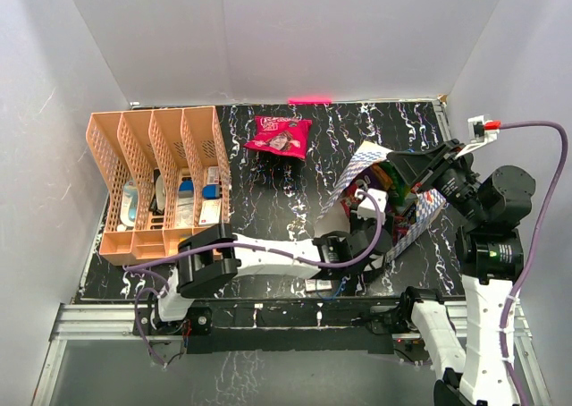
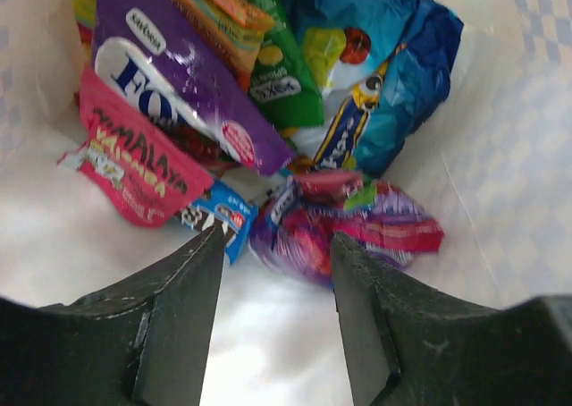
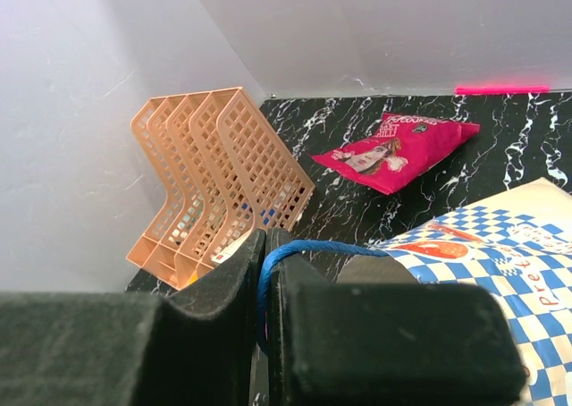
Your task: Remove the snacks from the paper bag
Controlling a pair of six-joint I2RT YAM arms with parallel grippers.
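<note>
The paper bag [image 1: 335, 197], white with blue checks, lies at the right with its mouth open. My left gripper stands open at that mouth, nothing between its fingers. Beyond them, inside the bag, are a magenta pack [image 2: 357, 227], a pink-red packet [image 2: 143, 156], a purple pack [image 2: 174, 62], a green pack [image 2: 284, 75] and a blue one [image 2: 389, 84]. From the right, my right gripper is shut on the bag's blue cord handle [image 3: 313, 245]. A red snack pouch [image 1: 280, 138] lies outside the bag on the dark tabletop.
An orange divided basket [image 1: 167, 124] holding several small items stands at the left. A pink strip [image 1: 309, 100] lies along the back wall. Between basket and bag the marbled table is mostly clear. A small white box [image 1: 318, 286] lies near the front edge.
</note>
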